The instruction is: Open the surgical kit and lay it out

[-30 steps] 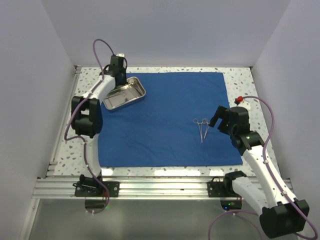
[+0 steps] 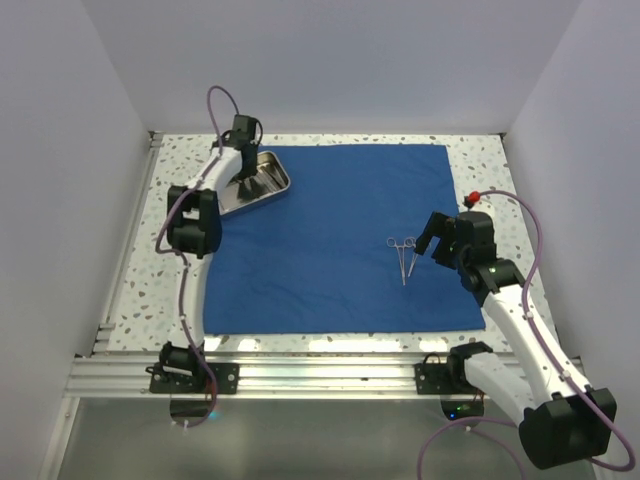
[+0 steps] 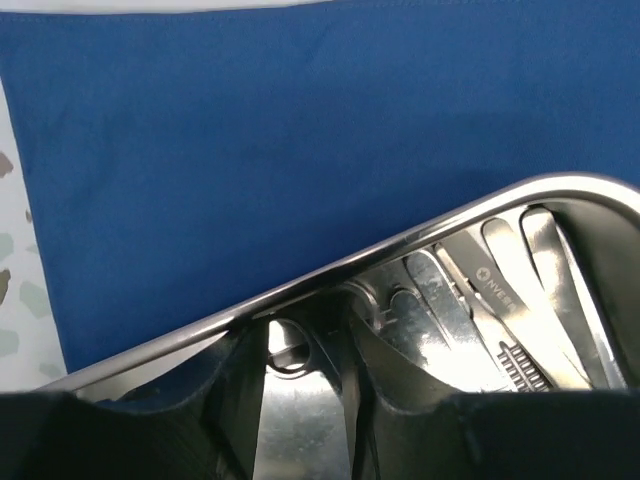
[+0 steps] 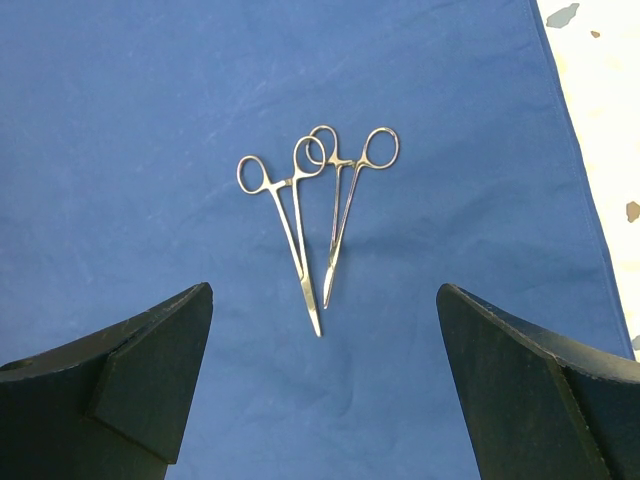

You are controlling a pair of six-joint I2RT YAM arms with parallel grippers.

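Note:
At the cloth's far left corner a metal tray (image 2: pixel 282 190) holds several shiny instruments. My left gripper reaches down into it, part open, fingers pointing at the ringed handles. One ring (image 3: pixel 288 350) shows between the fingers, not visibly clamped. To the right in the left wrist view lie flat-handled tools, one a lettered grey handle (image 3: pixel 505 295). Two ringed clamps, a left one (image 4: pixel 290 215) and a right one (image 4: pixel 345 205), lie side by side on the blue cloth (image 2: pixel 330 250). Above them my right gripper stands wide open and empty.
The middle and near parts of the cloth are bare. A speckled table top (image 2: pixel 135 290) borders it, with grey walls behind and at the sides. Inside the left wrist view, the tray's rim (image 3: pixel 370 255) passes close by the left fingers.
The left arm has shifted slightly right, and its gripper has come down over the tray. The right arm has moved slightly. Both clamps on the cloth lie as before.

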